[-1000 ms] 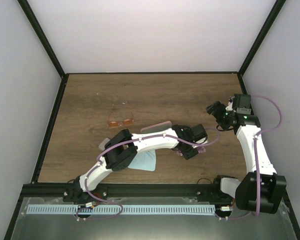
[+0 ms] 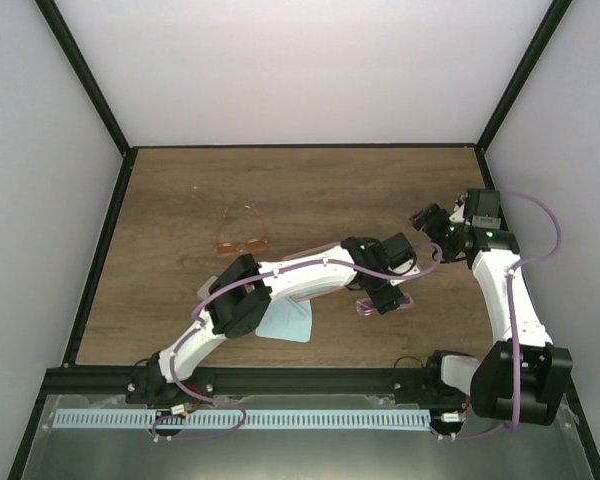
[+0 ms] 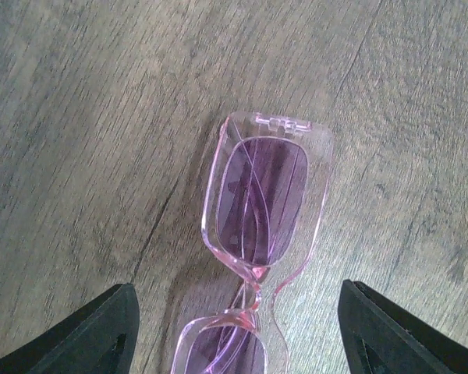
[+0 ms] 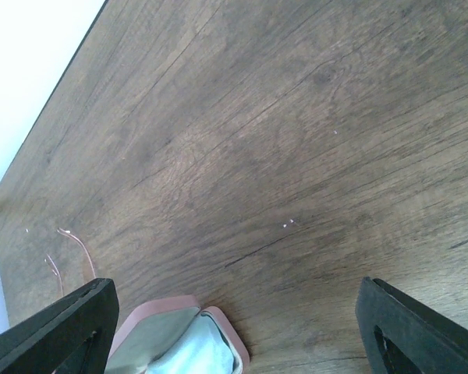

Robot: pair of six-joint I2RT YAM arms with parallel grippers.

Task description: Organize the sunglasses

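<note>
Pink clear sunglasses lie folded on the table below my left gripper, whose fingertips stand open either side of the frame near its bridge, nothing held. Brown sunglasses with temples open lie at the centre left. A pink-rimmed case holding a light blue cloth shows in the right wrist view, largely hidden by the left arm from above. A light blue cloth also shows beside that arm. My right gripper is open and empty, above bare table at the right.
The wooden table is clear across the back. A small grey object, partly hidden, sits left of the left arm. Walls enclose the table at the back and sides.
The left gripper has risen slightly toward the back over the pink sunglasses, which show more from above. The right arm has barely moved.
</note>
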